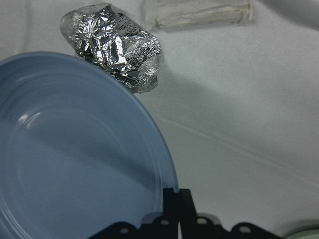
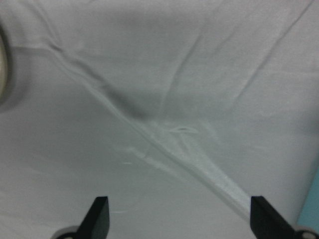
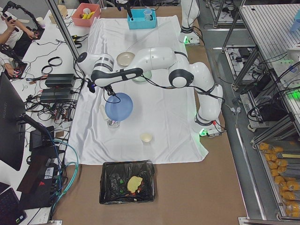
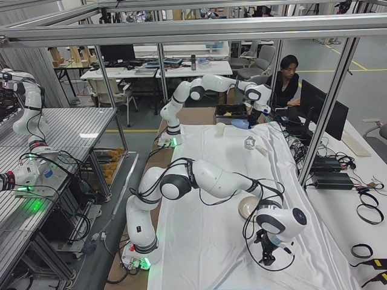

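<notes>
A blue plate (image 3: 119, 108) is held up above the white cloth, with my left gripper shut on its rim in the left wrist view. A crumpled foil piece (image 1: 112, 50) and a pale wrapped cylinder (image 1: 202, 11) lie just beside it. A beige plate (image 3: 125, 58) and a green plate (image 1: 306, 233), partly hidden by my left arm, are farther along the cloth. My right gripper hangs open over bare cloth, nothing between its fingers.
A cream cup (image 3: 146, 137) stands near the front right. A black lined tray (image 3: 105, 185) with food sits off the cloth at the front, and a light blue bin (image 3: 133, 24) at the far end.
</notes>
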